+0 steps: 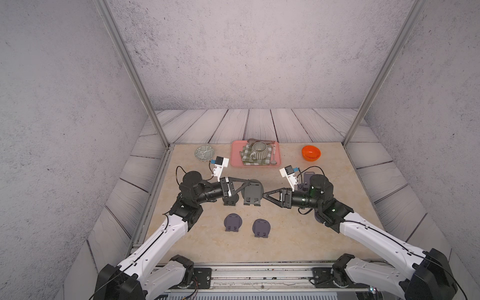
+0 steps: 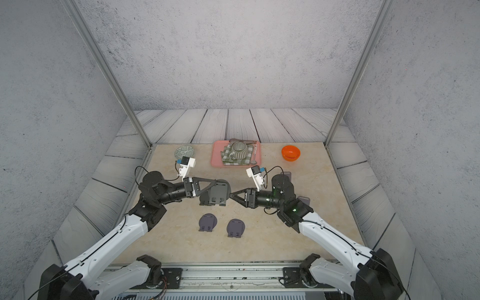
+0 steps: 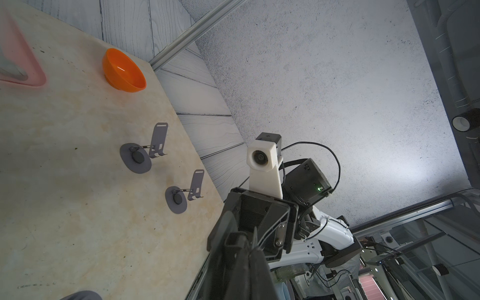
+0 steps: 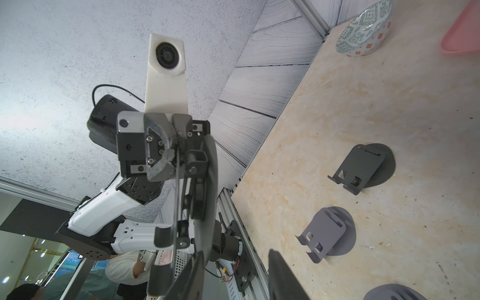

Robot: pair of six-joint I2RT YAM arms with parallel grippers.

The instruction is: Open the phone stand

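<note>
A folded dark grey phone stand (image 1: 253,192) hangs above the middle of the table, its round base and holder plate lying close together. My left gripper (image 1: 248,181) is shut on its upper left edge. From the right, my right gripper (image 1: 264,194) stands open at the stand's right edge; whether its fingers touch or straddle that edge cannot be told. The right wrist view shows the held stand (image 4: 210,185) nearly edge-on, with the right fingers (image 4: 286,280) spread below. In the left wrist view, the left fingers (image 3: 241,275) are blurred and close together.
Folded stands lie on the table: one dark grey (image 4: 362,167), one purple-grey (image 4: 322,232), another purple (image 1: 261,228) at the front. Two unfolded stands stand at the right. Behind are a pink tray (image 1: 236,159), an orange bowl (image 1: 311,153) and a patterned bowl (image 1: 204,153).
</note>
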